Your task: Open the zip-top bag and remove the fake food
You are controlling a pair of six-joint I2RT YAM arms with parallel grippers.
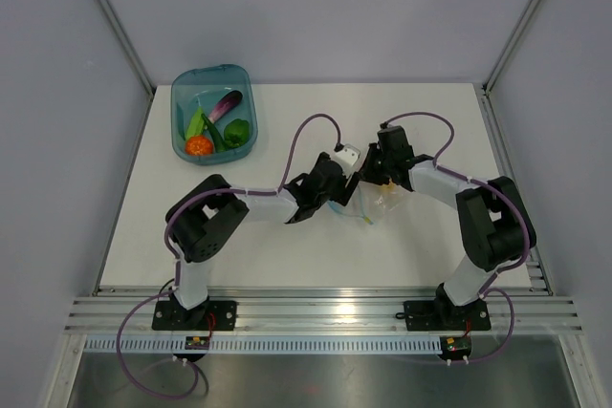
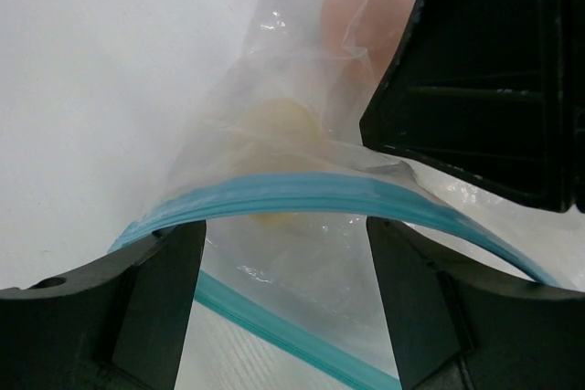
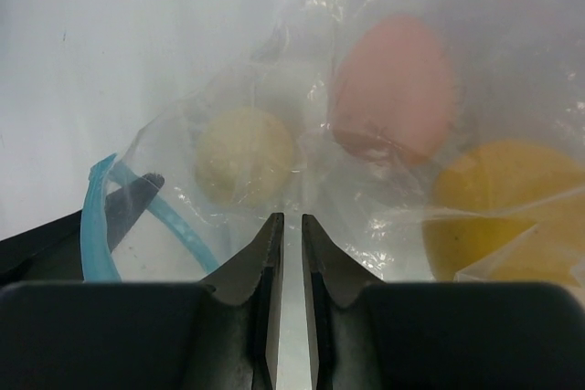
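Note:
The clear zip bag [image 1: 387,200] lies right of the table's middle, its blue zip strip [image 2: 302,191] bowed apart into a gap at the mouth. Inside, blurred by the film, are a pale yellow piece [image 3: 245,156], a pink piece [image 3: 395,89] and an orange-yellow piece [image 3: 498,207]. My left gripper is open at the mouth, the strip crossing by its fingertips; one of its fingers [image 3: 135,207] shows within the mouth in the right wrist view. Over the bag, my right gripper has only a narrow gap between its fingers, with no food in it.
At the back left stands a teal bin [image 1: 179,119] holding a tomato [image 1: 199,145], an eggplant [image 1: 226,104], a green pepper [image 1: 237,133] and other green pieces. Both grippers are close together over the bag. The table's front left is clear.

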